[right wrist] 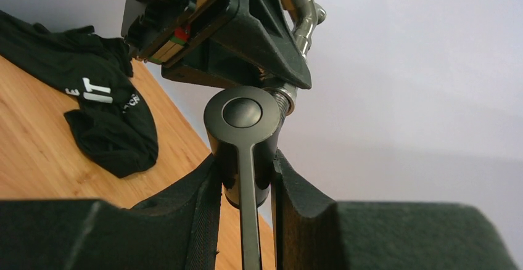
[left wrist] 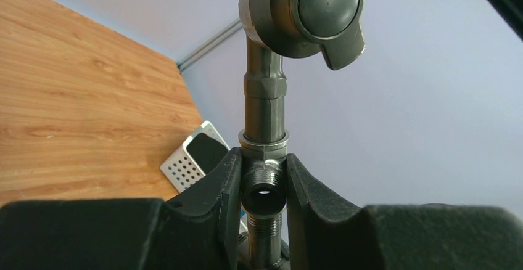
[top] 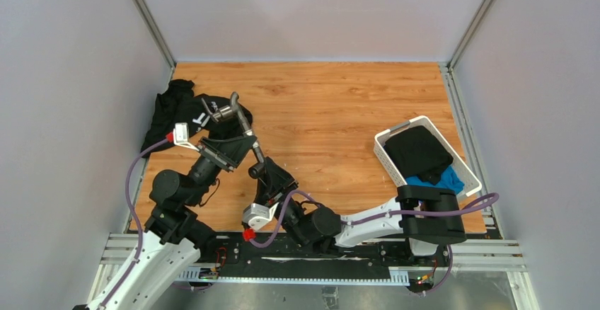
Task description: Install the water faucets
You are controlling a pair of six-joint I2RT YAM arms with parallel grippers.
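Note:
A metal faucet assembly rises above the arms at centre-left. My left gripper is shut on its threaded fitting; in the left wrist view the fingertips clamp that fitting, with a faucet body above. Lower down, my right gripper surrounds a cylindrical valve body with a long lever, its fingers either side of it. The valve adjoins a threaded end just below the left gripper; whether the threads are engaged I cannot tell.
A black garment lies at the left of the table. A white basket with black and blue cloth stands at the right. The back and middle of the wooden table are clear.

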